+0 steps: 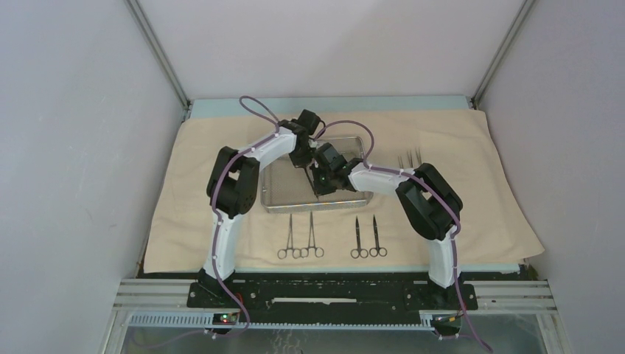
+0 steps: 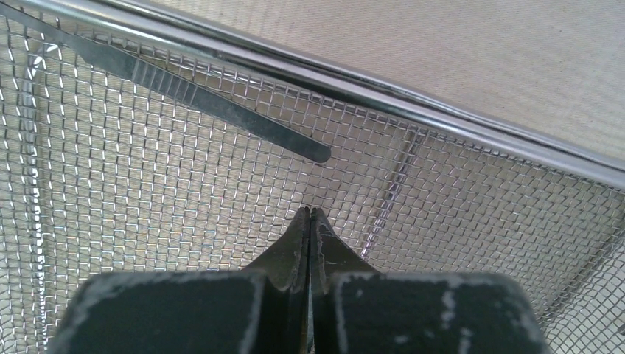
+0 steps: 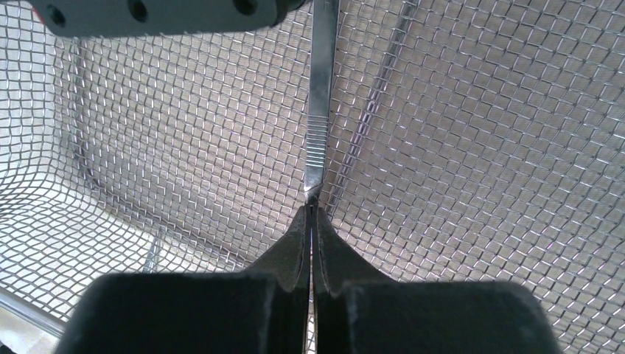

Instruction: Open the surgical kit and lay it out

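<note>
A metal scalpel handle (image 3: 318,96) extends up the right wrist view from my right gripper, whose fingers are shut on its narrow end. My left gripper is shut, its tips pressed together with nothing between them. The held handle lies outside the left gripper's fingers. A second scalpel handle (image 2: 243,116) rests in the mesh basket (image 2: 457,122), along its rim and apart from my left gripper. From above, both arms reach over the basket and hide part of it.
In front of the basket, two ring-handled clamps (image 1: 312,234) and two pairs of scissors (image 1: 358,240) lie on the beige cloth (image 1: 199,192). Several slim instruments (image 1: 410,159) are at right. The cloth is bare at far left and far right.
</note>
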